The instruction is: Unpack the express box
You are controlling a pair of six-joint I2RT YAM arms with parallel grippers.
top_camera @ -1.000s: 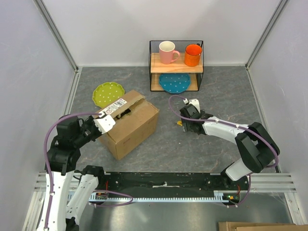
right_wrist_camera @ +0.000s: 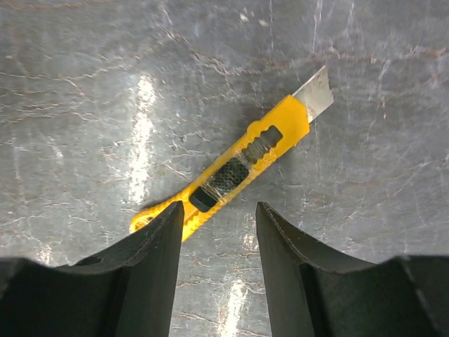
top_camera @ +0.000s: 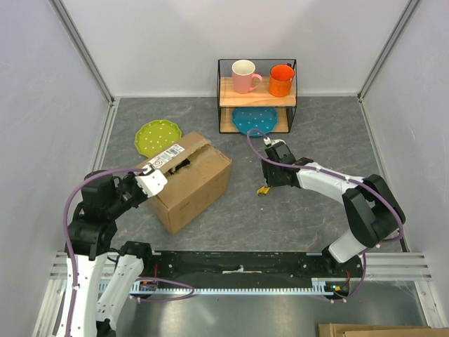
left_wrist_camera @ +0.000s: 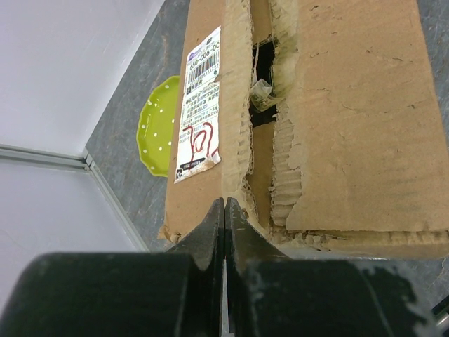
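The cardboard express box [top_camera: 193, 189] lies left of centre, with a torn slit along its top and a white label [left_wrist_camera: 200, 102] beside it. Through the gap, a dark inside and a bit of clear plastic [left_wrist_camera: 262, 95] show. My left gripper is shut over the near end of the slit, nothing visible between its fingers. A yellow box cutter [right_wrist_camera: 235, 168], blade out, lies slantwise on the grey floor to the right of the box. Above its handle end, my right gripper has its fingers apart; neither appears to grip the cutter.
Behind the box lies a green dotted plate [top_camera: 157, 137]. A rack [top_camera: 256, 102] at the back carries a pink mug [top_camera: 243, 76], an orange mug [top_camera: 281, 81] and a blue plate [top_camera: 255, 121]. Open floor surrounds the cutter.
My right gripper has turned and shifted, and more of the cutter shows beside it. The cutter's visible part has moved slightly toward the near side. The left arm and box look unchanged.
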